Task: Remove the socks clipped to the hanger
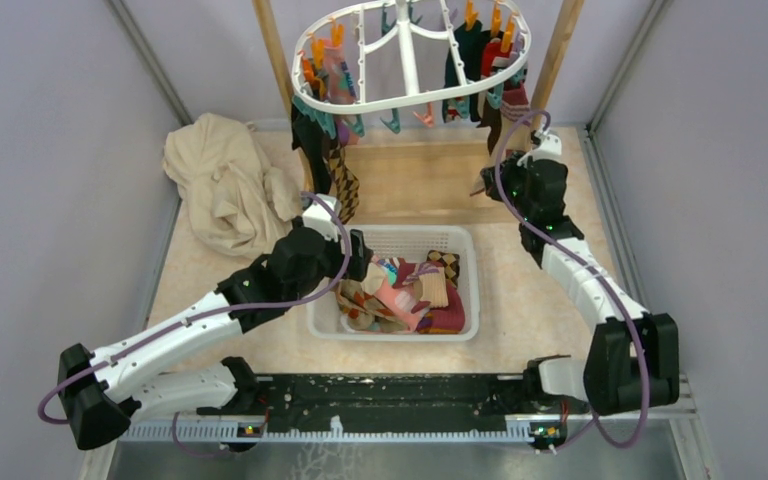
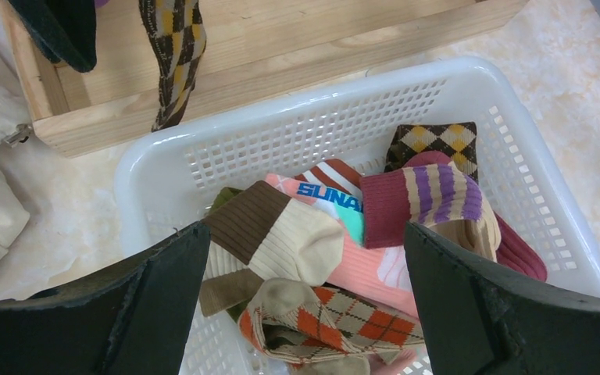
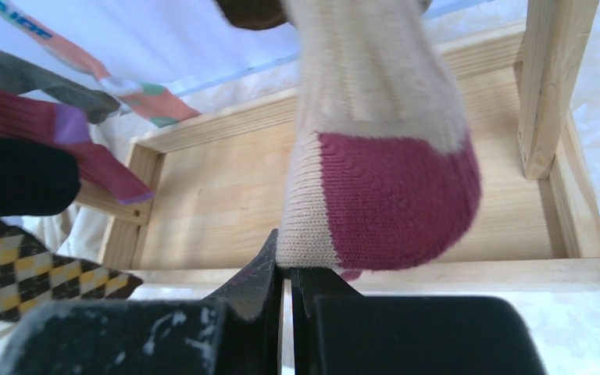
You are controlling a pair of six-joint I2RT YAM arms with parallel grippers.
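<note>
A white oval hanger with coloured clips hangs at the back, several socks dangling from it. On its right side hangs a cream sock with a maroon toe, which fills the upper middle of the right wrist view. My right gripper is shut on the lower edge of this sock; the top view shows the sock still stretching up toward the hanger. Over the basket's upper left part, my left gripper stands open, its fingers apart with nothing gripped.
Below the left gripper, a white basket holds a pile of loose socks. Dark and checkered socks hang at the hanger's left. A wooden frame stands behind the basket, and a beige cloth lies at left.
</note>
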